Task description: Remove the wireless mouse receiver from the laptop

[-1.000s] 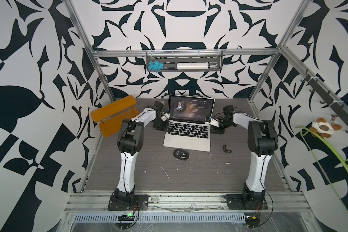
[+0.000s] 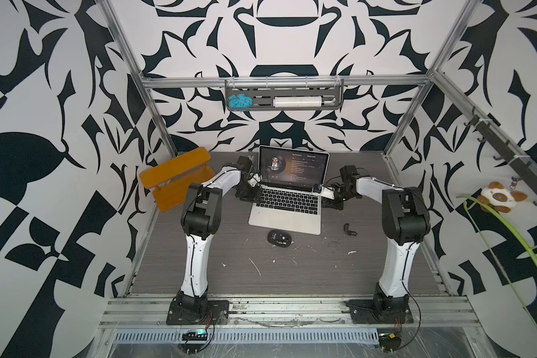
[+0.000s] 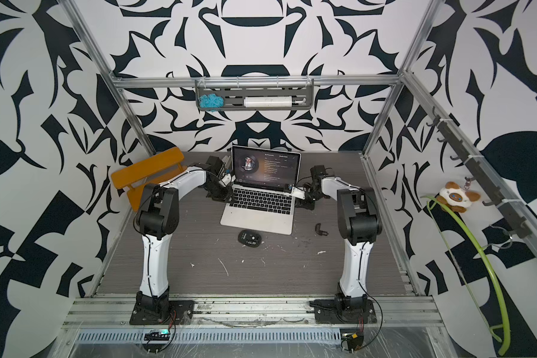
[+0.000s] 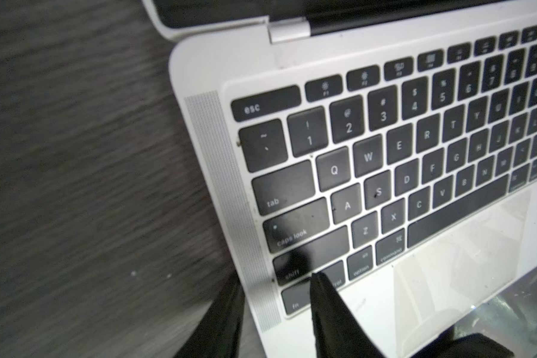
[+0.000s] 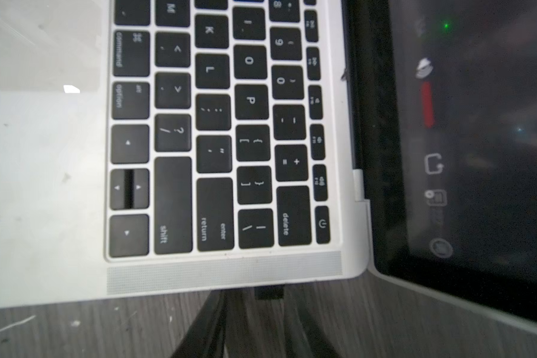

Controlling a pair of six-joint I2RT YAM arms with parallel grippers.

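Observation:
The silver laptop (image 2: 285, 219) stands open on the table, its screen lit. A small black receiver (image 5: 269, 293) sticks out of its right side, seen in the right wrist view below the speaker strip. Around the receiver are the blurred fingers of my right gripper, parted, with a gap on at least one side. On the opposite side, my left gripper has the laptop's left edge between its fingers, one finger over the keyboard corner and the other outside the edge. Both wrists hide parts of the laptop's sides in the top views.
A black mouse (image 2: 279, 238) lies in front of the laptop. To the right, a small dark object (image 2: 349, 229) rests on the table. An orange-brown stand (image 2: 179, 179) occupies the back left. The front of the table is mostly clear, with small scraps.
Over the last second the laptop has shifted slightly left and my right gripper has moved left with it. The left arm looks unmoved.

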